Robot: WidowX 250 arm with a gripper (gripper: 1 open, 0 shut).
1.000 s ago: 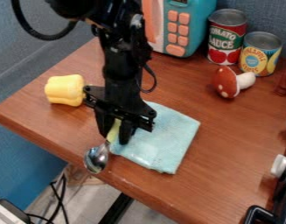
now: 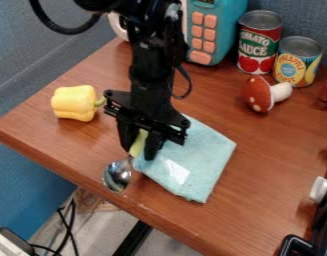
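My black gripper [image 2: 142, 140] is low over the front-left part of the wooden table, at the left edge of a light blue cloth [image 2: 193, 165]. Between its fingers is the pale yellow-green handle of a metal spoon [image 2: 118, 175], whose bowl points down toward the table's front edge. The gripper appears shut on that handle, though the fingertips partly hide it.
A yellow pepper [image 2: 75, 103] lies at the left. A toy mushroom [image 2: 262, 92], two cans [image 2: 257, 45] and a teal toy microwave [image 2: 206, 30] stand at the back right. Black equipment [image 2: 307, 240] sits at the right edge.
The gripper has shifted slightly right with the spoon, and the cloth has slid slightly the same way.
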